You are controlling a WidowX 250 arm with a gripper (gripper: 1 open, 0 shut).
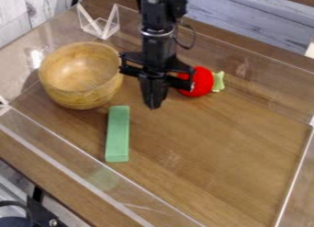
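My black gripper [156,95] hangs over the middle of the wooden table, shut, with nothing visible between its fingers, just right of a large wooden bowl [76,76]. A red object [199,83] with a pale green part lies to its right, partly hidden behind the arm. A green bar [117,134] lies below and left of the gripper, apart from it.
A clear plastic piece [101,21] stands at the back left. The right and front of the table [221,166] are bare. Table edges run along the left, back and right.
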